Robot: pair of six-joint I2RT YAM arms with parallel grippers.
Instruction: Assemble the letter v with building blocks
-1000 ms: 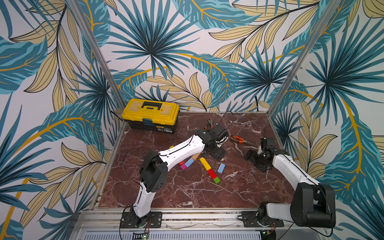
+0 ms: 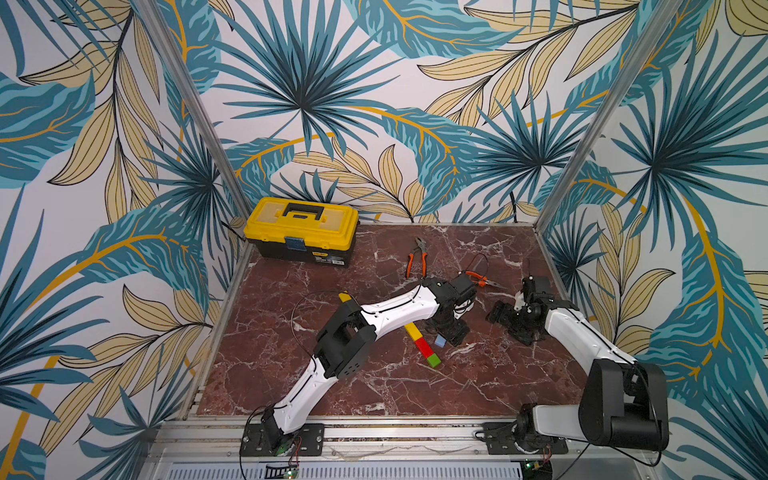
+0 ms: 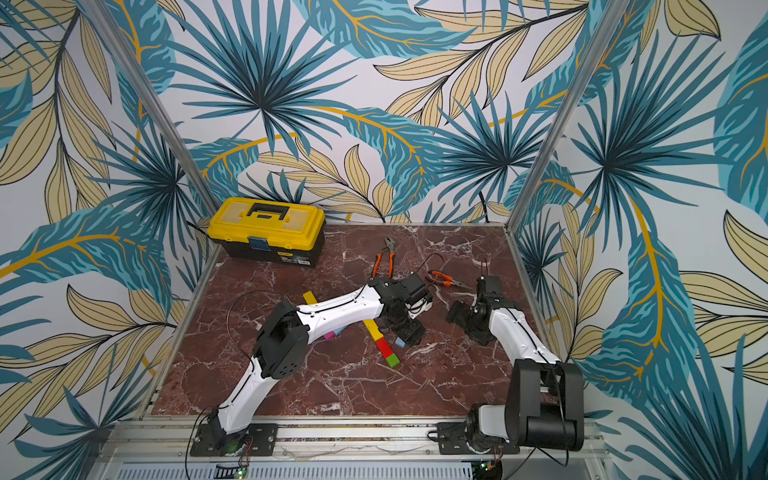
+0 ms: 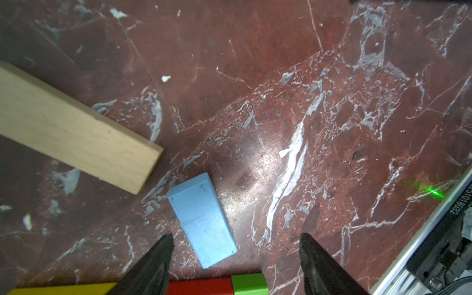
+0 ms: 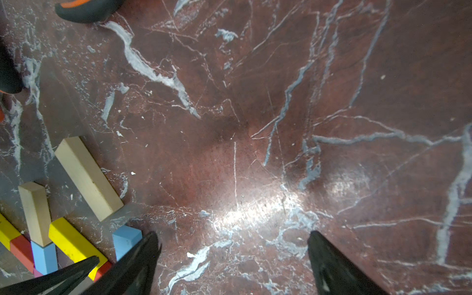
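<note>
My left gripper hovers part open over the blocks, nothing between its fingers. Just ahead of its left finger (image 4: 152, 265) a loose blue block (image 4: 202, 221) lies flat, close to the end of a bare wooden block (image 4: 73, 125). A row of yellow (image 2: 412, 329), red (image 2: 424, 347) and green (image 2: 433, 360) blocks runs diagonally beside the blue one. In the right wrist view another wooden block (image 5: 35, 211) touches a second blue block (image 5: 44, 256) to the left. My right gripper stands open and empty over bare table at the right.
A yellow-lidded toolbox (image 2: 302, 228) stands at the back left. Orange-handled pliers (image 2: 417, 260) and a second pair of pliers (image 2: 478, 279) lie behind the left gripper. The front of the table (image 2: 496, 392) is clear.
My left arm has swung right and slightly toward the front, so its gripper now partly covers the loose blue block from above. The right arm looks still.
</note>
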